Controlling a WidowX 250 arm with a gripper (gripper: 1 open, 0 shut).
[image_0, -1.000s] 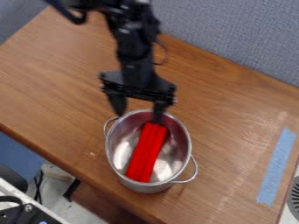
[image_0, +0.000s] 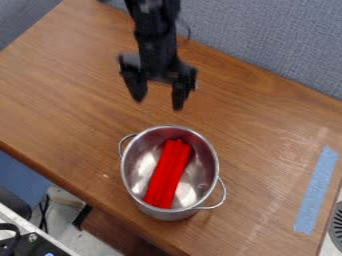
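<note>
My dark gripper (image_0: 158, 86) is over the upper middle of the wooden table, open, its two fingers spread with nothing seen between them; it is somewhat blurred. Below it stands a steel pot (image_0: 142, 150) with handles on either side. A long red object (image_0: 166, 174) lies lengthwise inside the pot.
The wooden table (image_0: 64, 90) is clear on the left and right. A blue tape strip (image_0: 314, 190) is on the right. Grey padded surface lies behind the table; cables and white equipment show at the lower left, a round metal object at the right edge.
My gripper was low over the pot; it is now farther back, away from the pot. The pot and red object look unmoved.
</note>
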